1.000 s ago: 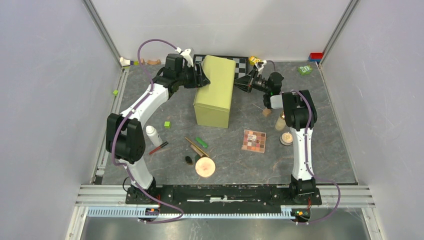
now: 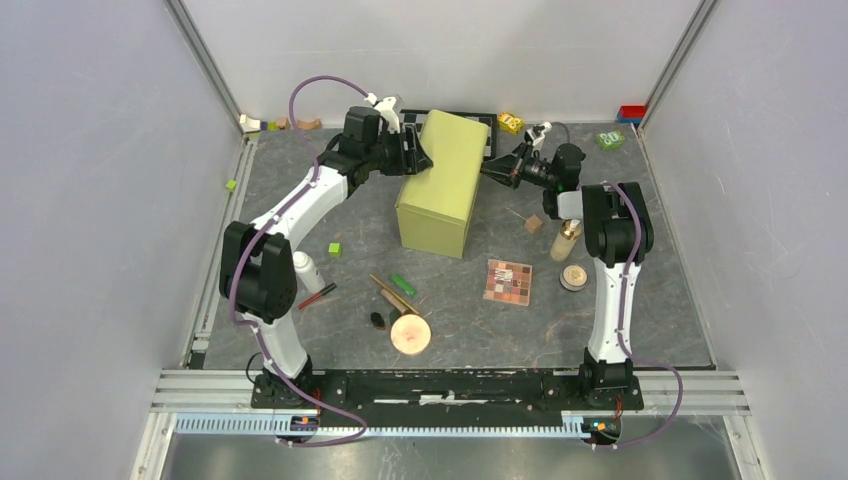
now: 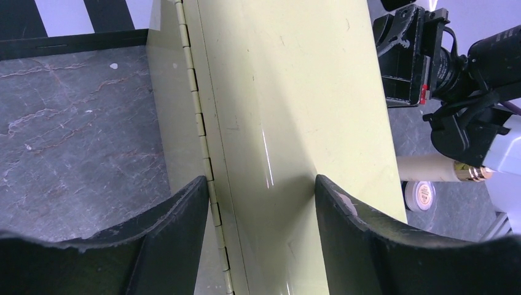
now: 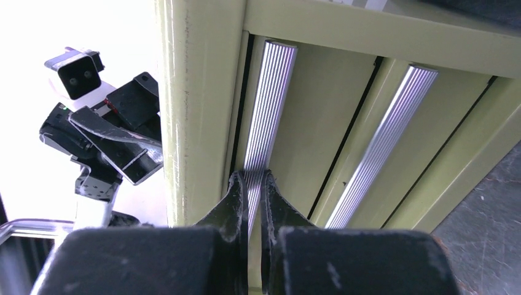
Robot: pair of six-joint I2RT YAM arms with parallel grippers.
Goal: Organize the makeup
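Note:
A large pale yellow-green box stands at the back centre, with a row of hinge segments down one edge in the left wrist view. My left gripper straddles that hinged edge, its fingers part open against the box. My right gripper is at the box's drawer side, shut on a ribbed silver handle; a second handle runs beside it. A palette, a gold-capped bottle, a round compact, a white bottle and several brushes lie on the table.
A checkered board lies behind the box. A wooden cube, green block and round pink item are on the grey table. The front middle and left rear of the table are fairly clear.
The box has shifted slightly to the right, with both grippers and arms moving along with it. The loose items on the table look unmoved.

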